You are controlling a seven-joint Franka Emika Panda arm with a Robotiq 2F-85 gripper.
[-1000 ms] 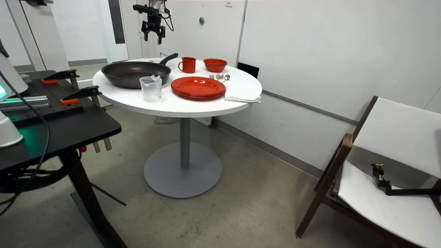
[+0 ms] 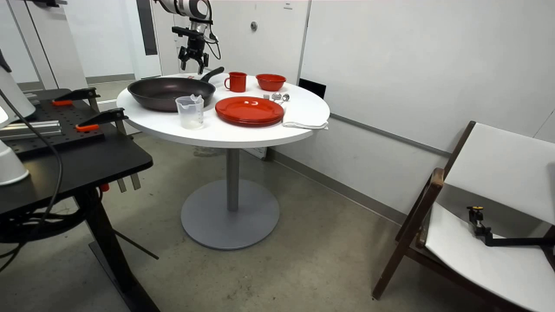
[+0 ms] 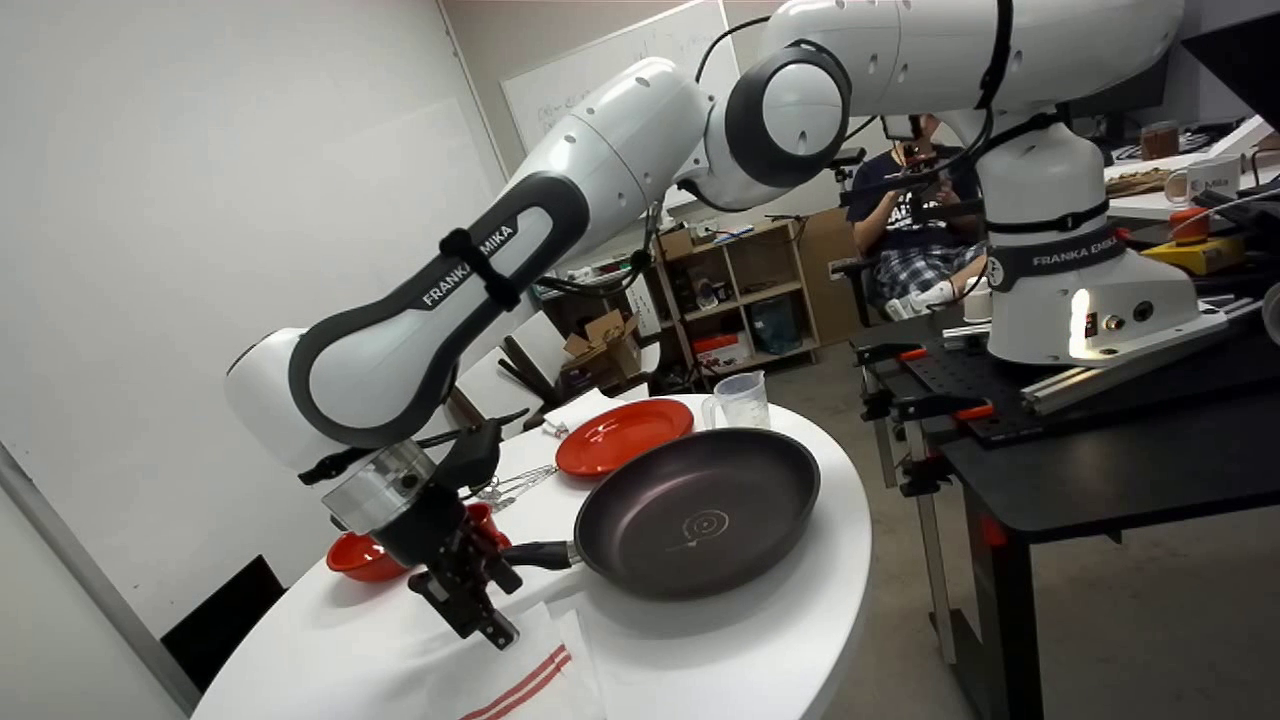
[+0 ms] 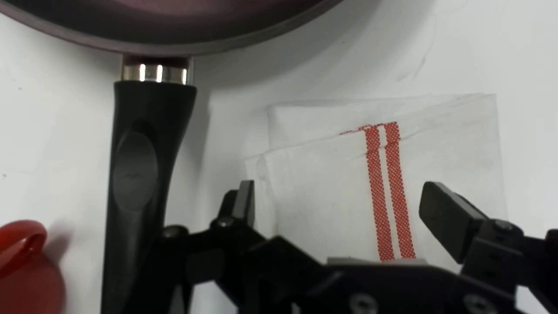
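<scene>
Below my gripper lies a folded white cloth [image 4: 324, 193] with two red stripes, flat on the white round table [image 3: 768, 642]. My fingers [image 4: 448, 220] stand wide apart, open, with the cloth seen between them and nothing held. In exterior view 2 the gripper [image 3: 504, 612] hangs just over the cloth [image 3: 546, 678]; whether it touches cannot be told. Exterior view 1 shows the gripper [image 2: 192, 65] at the table's far side, behind the pan, where the cloth is mostly hidden.
Close beside the cloth is the dark frying pan [image 3: 708, 516], its black handle [image 4: 133, 172] near my left finger. A red mug [image 2: 237, 82], red bowl [image 2: 270, 82], red plates [image 2: 249, 110], metal utensils [image 2: 276, 96] and a clear measuring cup [image 2: 190, 112] share the table.
My gripper has come down toward the table's far side, staying open. The table's objects stand where they were.
</scene>
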